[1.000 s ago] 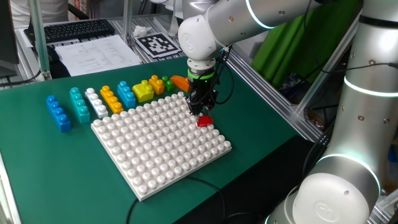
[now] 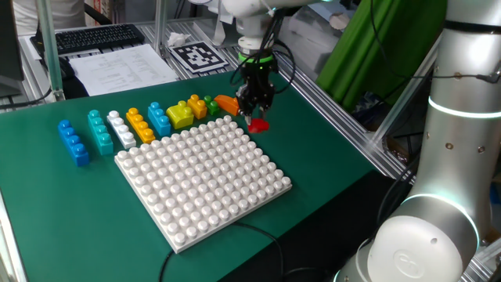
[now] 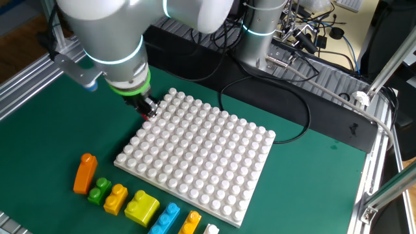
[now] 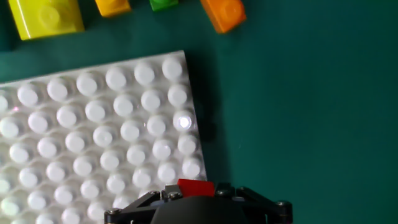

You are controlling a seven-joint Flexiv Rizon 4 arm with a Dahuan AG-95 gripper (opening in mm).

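A red brick [image 2: 258,125] is clamped in my gripper [image 2: 250,117], which is shut on it. In exterior view 1 the two appear just past the upper right edge of the white studded baseplate [image 2: 202,180]. The wrist view shows only a strip of the red brick [image 4: 195,187] between the fingers, close to the baseplate's side edge [image 4: 198,134]. Exterior view 2 has the gripper [image 3: 148,116] near one corner of the baseplate [image 3: 195,156], with the brick mostly hidden there. How high the brick hangs above the plate I cannot tell.
A row of loose bricks lies along the plate's far side, from a blue brick [image 2: 73,143] to an orange brick [image 2: 227,104]. Green table [image 2: 321,149] is bare right of the plate. A black cable [image 2: 262,233] runs by its near edge.
My gripper has risen and moved toward the back, away from above the plate's right part, carrying the red brick. The baseplate and the row of bricks stay where they were.
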